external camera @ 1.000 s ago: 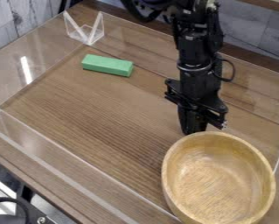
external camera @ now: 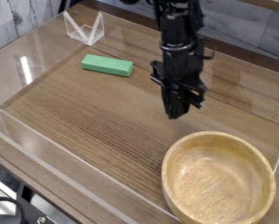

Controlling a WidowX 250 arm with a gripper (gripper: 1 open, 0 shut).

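Observation:
The black robot arm comes down from the top centre, with its gripper (external camera: 177, 107) low over the middle of the wooden table (external camera: 83, 131). The gripper is above and left of a large tan bowl (external camera: 218, 206) at the bottom right. A green block (external camera: 108, 65) lies to the upper left of the gripper. Whether the fingers are open or shut is hard to tell.
A clear plastic piece (external camera: 87, 28) stands at the back left. The front left and middle of the table are clear. A black cable (external camera: 3, 201) shows at the bottom left corner. Grey walls border the table at the back.
The gripper has moved up and back, away from the tan bowl's rim. The bowl and green block look unmoved.

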